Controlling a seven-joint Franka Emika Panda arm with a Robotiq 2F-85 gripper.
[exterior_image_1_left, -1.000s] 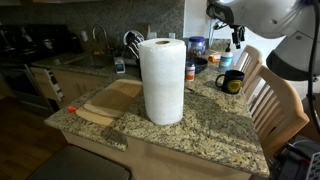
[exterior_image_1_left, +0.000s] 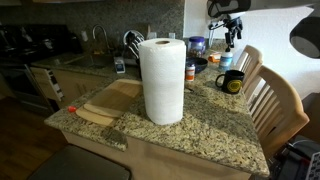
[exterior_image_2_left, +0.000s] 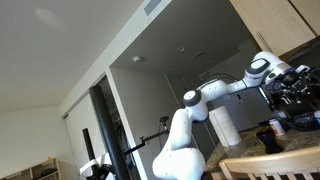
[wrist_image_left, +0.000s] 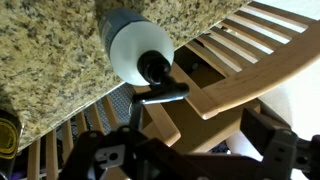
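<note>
A bottle with a pale blue body and dark pump top (exterior_image_1_left: 227, 58) stands on the far right of the granite counter. In the wrist view, its round white top (wrist_image_left: 125, 52) and black spout show from above. My gripper (exterior_image_1_left: 226, 35) hangs over the bottle, its fingers spread apart with nothing visible between them. Beside the bottle, on the near side, is a black mug with a yellow mark (exterior_image_1_left: 232, 82). Part of what looks like this mug (wrist_image_left: 8, 135) shows at the wrist view's left edge.
A tall paper towel roll (exterior_image_1_left: 163, 85) stands on the front counter, with cutting boards (exterior_image_1_left: 112, 100) to its left. Wooden chairs (exterior_image_1_left: 280, 100) crowd the counter's right edge. A red-and-white container (exterior_image_1_left: 190, 70) and a dark pan (exterior_image_1_left: 199, 64) sit behind. Granite is bare at front right.
The arm's links have shifted at the upper right, and my gripper has turned and moved slightly above the bottle. The bottle, mug and other counter items stay where they were.
</note>
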